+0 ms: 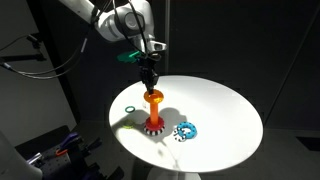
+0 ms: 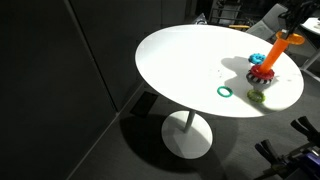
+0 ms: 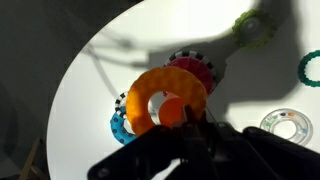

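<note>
An orange ring (image 3: 181,78) is in my gripper (image 1: 150,86), which is shut on its edge. In exterior view 1 the ring sits tilted at the top of an upright orange post (image 1: 154,111). Looking down in the wrist view, I see an orange round shape (image 3: 172,111) through the ring's opening. Whether the ring encircles the post is unclear. Low on the post lies a red ring (image 2: 262,72), with a black-and-white patterned band below it. The dark fingers (image 3: 190,148) reach the ring's near edge, their tips partly hidden.
On the white round table (image 1: 215,105) lie a blue ring (image 1: 186,131), a teal ring (image 2: 224,91), a yellow-green ring (image 3: 254,29) and a pale clear ring (image 3: 286,125). The table's far right side is clear in exterior view 1.
</note>
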